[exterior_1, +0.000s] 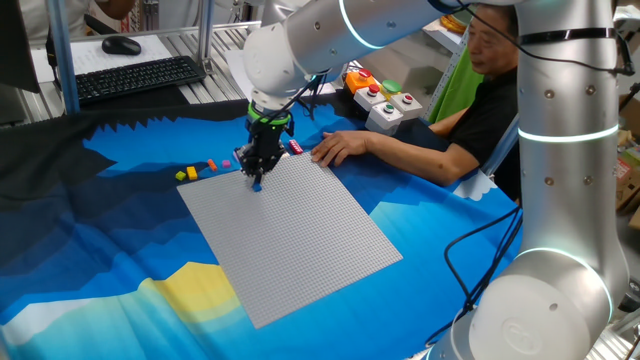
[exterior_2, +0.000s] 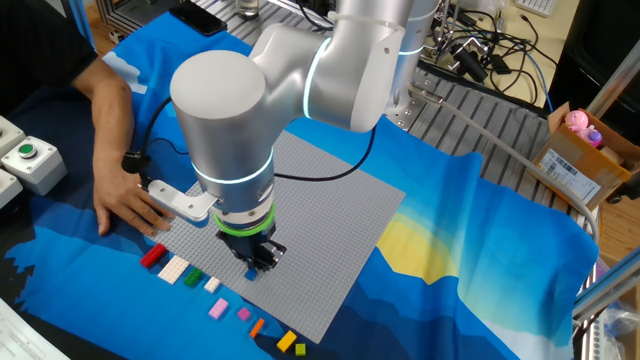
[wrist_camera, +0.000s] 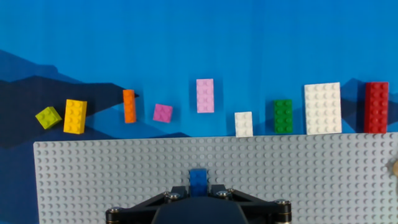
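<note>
A blue brick (wrist_camera: 198, 181) is between the fingertips of my gripper, which looks shut on it, with a finger close against each side. In exterior view 1 the blue brick (exterior_1: 257, 186) shows just below the gripper, at the far part of the grey baseplate (exterior_1: 290, 235). It is down at or very near the studs; whether it is pressed on cannot be told. In exterior view 2 the wrist covers part of the plate, and only a bit of the blue brick (exterior_2: 251, 274) shows.
Beyond the plate's edge lie a lime brick (wrist_camera: 48, 117), yellow (wrist_camera: 75, 116), orange (wrist_camera: 129, 106), magenta (wrist_camera: 163, 112), pink (wrist_camera: 205, 95), small white (wrist_camera: 244, 124), green (wrist_camera: 283, 116), large white (wrist_camera: 323, 108) and red brick (wrist_camera: 375, 107). A person's hand (exterior_1: 340, 148) rests at a plate corner.
</note>
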